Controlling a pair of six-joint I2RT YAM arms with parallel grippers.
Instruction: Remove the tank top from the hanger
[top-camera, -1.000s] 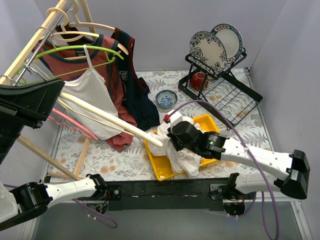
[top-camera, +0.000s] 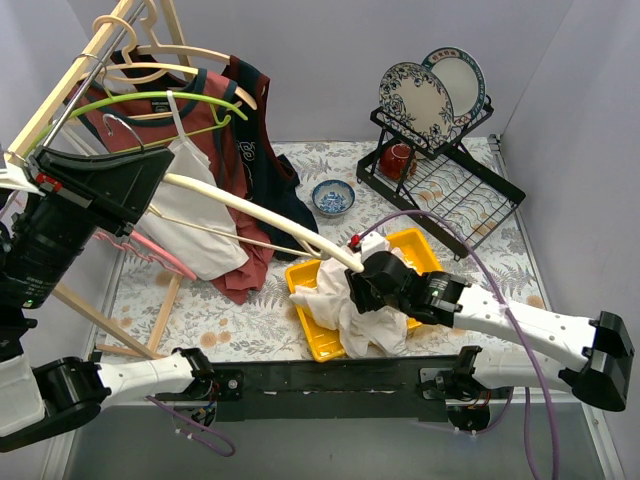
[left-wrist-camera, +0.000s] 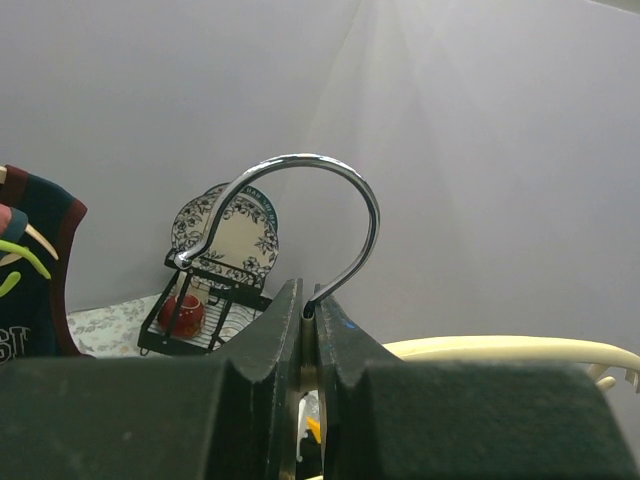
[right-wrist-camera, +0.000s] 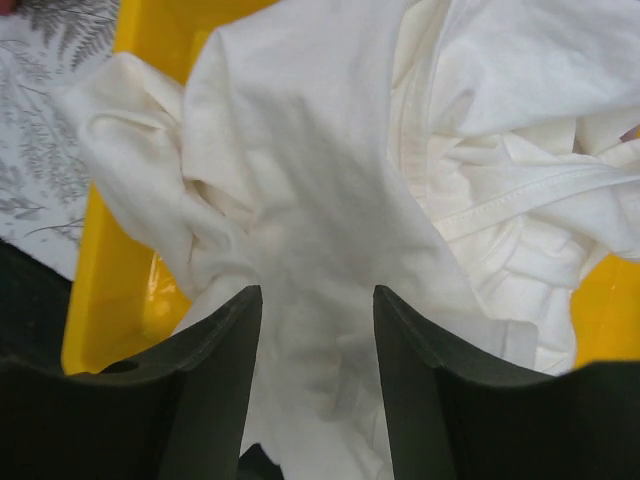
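A cream hanger (top-camera: 260, 214) slants across the top view, its metal hook (left-wrist-camera: 375, 220) standing up from my left gripper, which is shut on the hanger's neck. No cloth shows on the hanger's visible arms. Crumpled white cloth, the tank top (right-wrist-camera: 310, 180), lies in the yellow basket (top-camera: 327, 345). Right above it is my right gripper, fingers apart, cloth showing below and between them; no firm grip on it is visible. In the top view the hanger's far end reaches this right gripper, so contact there cannot be told.
At left, a wooden rack (top-camera: 75, 85) holds several garments, among them a white camisole (top-camera: 190, 205). A blue-patterned bowl (top-camera: 333, 198) stands behind the basket. The black dish rack (top-camera: 510, 190) with plates is at back right. Table left of the basket is clear.
My left gripper and the hanger have shifted right, bringing the hanger's end over the basket. The white cloth now spreads farther left in the basket. My right gripper has moved slightly.
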